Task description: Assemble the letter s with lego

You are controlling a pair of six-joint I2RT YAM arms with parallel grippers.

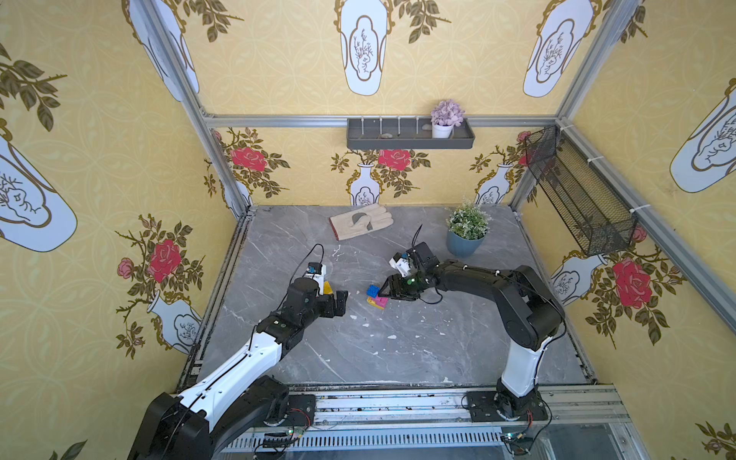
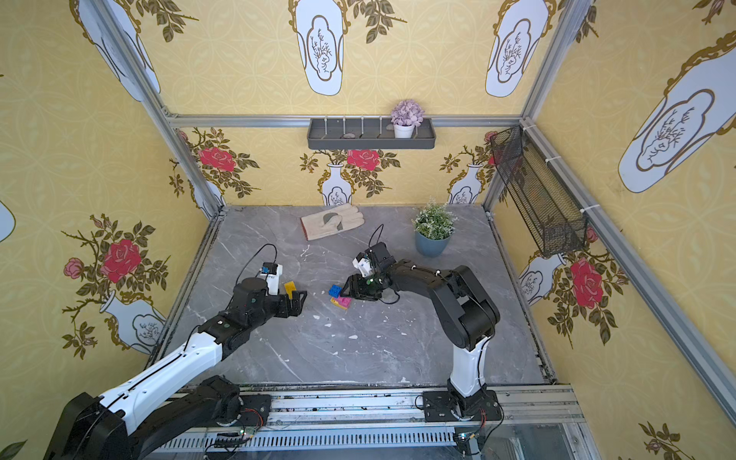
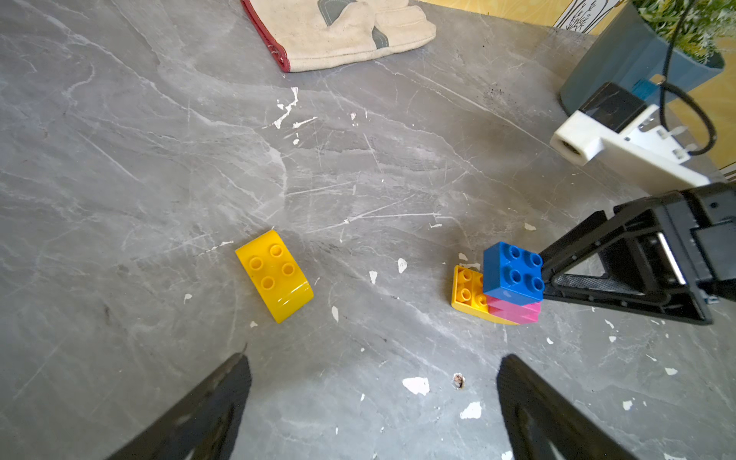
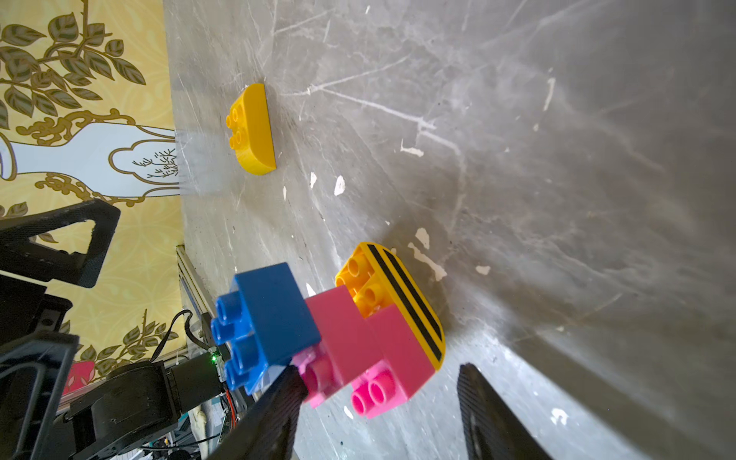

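A brick stack stands mid-table: a yellow striped curved brick at the bottom, pink bricks and a blue brick on top. My right gripper is part open at the stack, its fingers on either side of its near end; whether they touch it is unclear. A loose yellow curved brick lies to the left of the stack, studs up. My left gripper is open above the table in front of that brick, nothing between its fingers.
A glove lies at the back. A potted plant stands back right, behind the right arm. A wall shelf and a wire basket hang on the walls. The front of the table is mostly clear.
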